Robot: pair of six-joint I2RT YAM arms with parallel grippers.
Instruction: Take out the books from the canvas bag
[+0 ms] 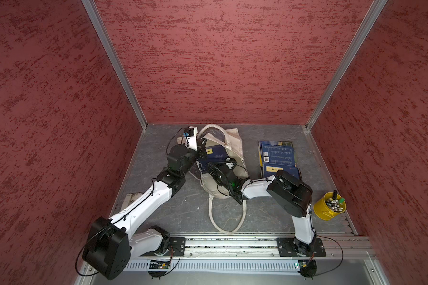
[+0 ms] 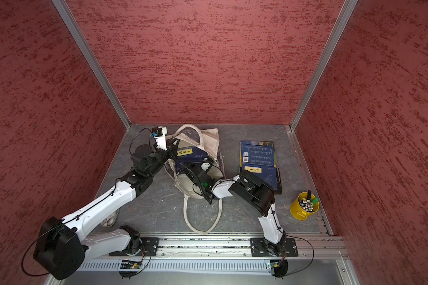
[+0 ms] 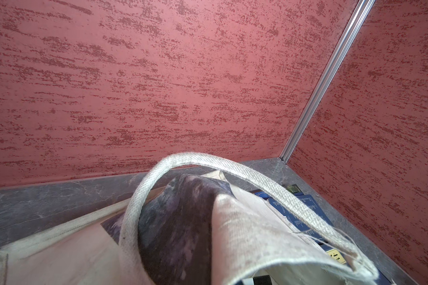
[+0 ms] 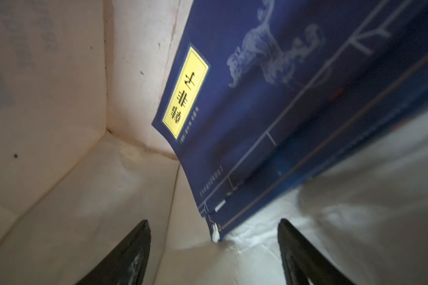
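The canvas bag (image 1: pixel 222 189) lies open in the middle of the table, its mouth toward me. Inside are dark blue books (image 2: pixel 191 156), one with a yellow label (image 4: pixel 185 92). In the right wrist view the lower corner of the books lies ahead of my right gripper, between its spread fingers, with nothing gripped. My left gripper (image 1: pixel 203 148) is shut at the bag's upper left rim. Whether canvas is pinched in it is hidden, as its fingers do not show in the left wrist view. More blue books (image 2: pixel 259 154) lie on the table to the right.
A bag handle (image 3: pixel 195 159) arches up near the left gripper, and another handle (image 1: pixel 228 231) lies toward the front edge. A yellow bucket of pens (image 1: pixel 325 211) stands at the right. Between bag and bucket, the right arm crosses over the table.
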